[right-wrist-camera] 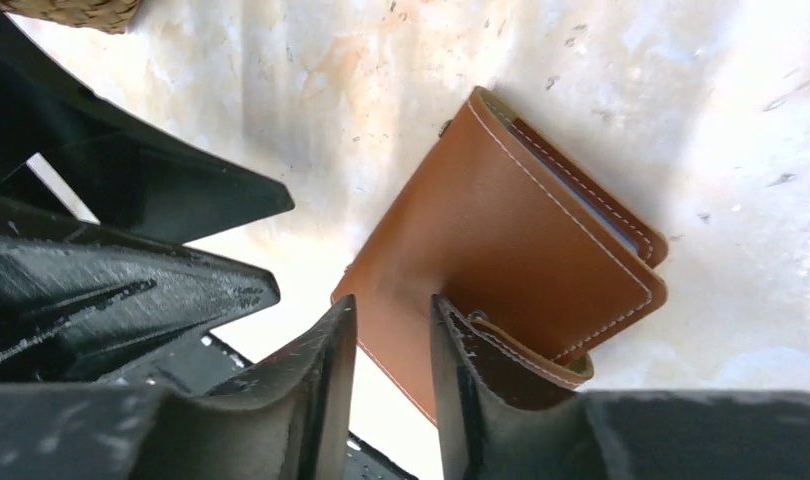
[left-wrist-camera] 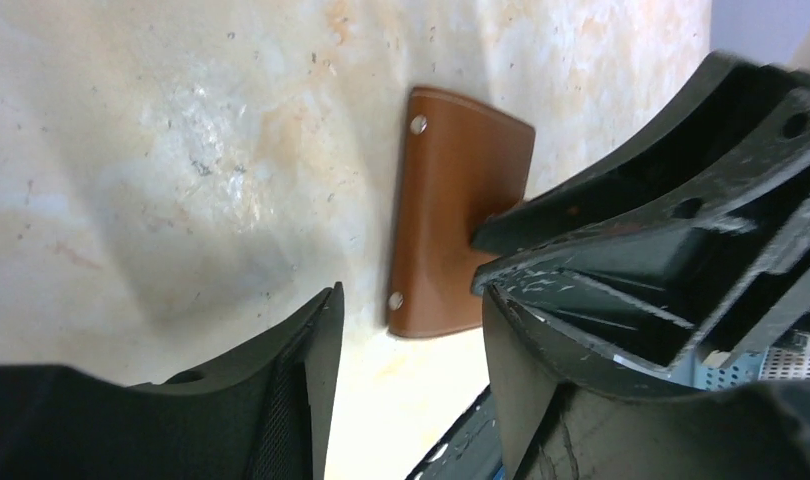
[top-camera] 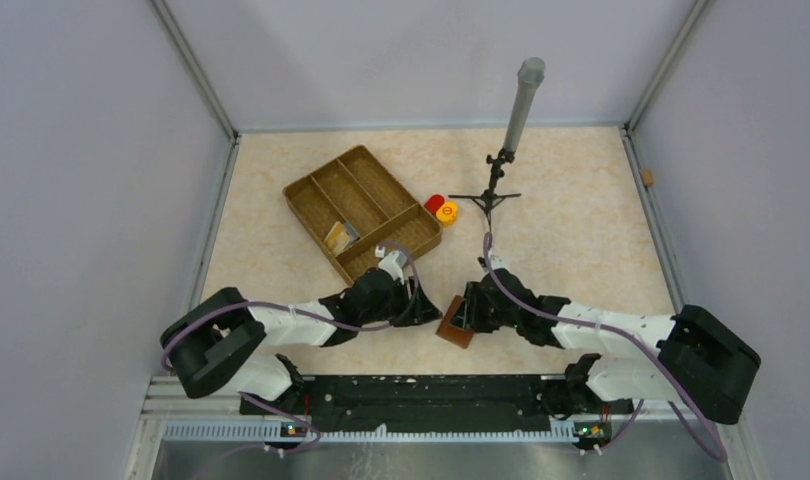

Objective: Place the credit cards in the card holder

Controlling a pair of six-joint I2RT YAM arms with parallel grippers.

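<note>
The brown leather card holder (right-wrist-camera: pixel 501 230) lies on the table between both grippers, near the front edge. In the left wrist view my left gripper hangs part open beside it, nothing between its fingers. My right gripper is over the holder in the right wrist view, fingers apart on the leather; whether anything is held cannot be told. In the top view cards (top-camera: pixel 336 236) lie in a compartment of the woven organizer (top-camera: pixel 366 175).
Red and yellow objects (top-camera: pixel 446 212) lie right of the organizer. A black stand (top-camera: pixel 491 190) with a grey pole is behind the right arm. Table space is free at the right.
</note>
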